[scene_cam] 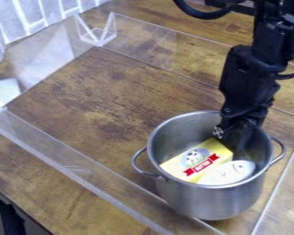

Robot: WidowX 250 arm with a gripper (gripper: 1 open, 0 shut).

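Note:
A steel pot (211, 196) with two side handles stands at the lower right of the camera view. In it lie a yellow butter box (193, 162) with a red label and a white oval object (231, 173). My black gripper (235, 129) reaches down at the back of the pot's rim, its fingers partly inside or against the rim. Whether it holds the rim or anything else is hard to tell.
Clear plastic walls border the wooden surface (95, 106) on the left and front. The middle and back of the surface are clear. A white grid or curtain is at the upper left.

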